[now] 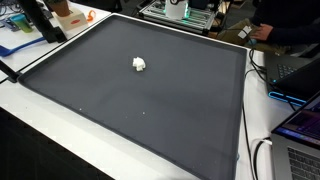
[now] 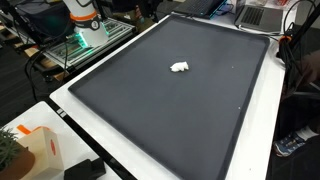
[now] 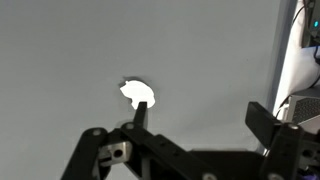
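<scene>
A small crumpled white piece [image 1: 138, 64], perhaps paper or cloth, lies alone on the dark grey mat [image 1: 150, 100], toward its far side. From the other side, the same white piece [image 2: 180, 67] also shows on bare mat. In the wrist view the white piece [image 3: 138, 94] is left of centre, close to the left finger in the picture. My gripper is open, its fingers wide apart with only mat visible between them. The gripper does not show clearly in either exterior view.
Most of the mat is bare. Laptops [image 1: 297, 148] and cables stand along the right edge of exterior view 1. A plant pot [image 2: 15, 155] and a black block [image 2: 85, 170] sit at the near left in exterior view 2.
</scene>
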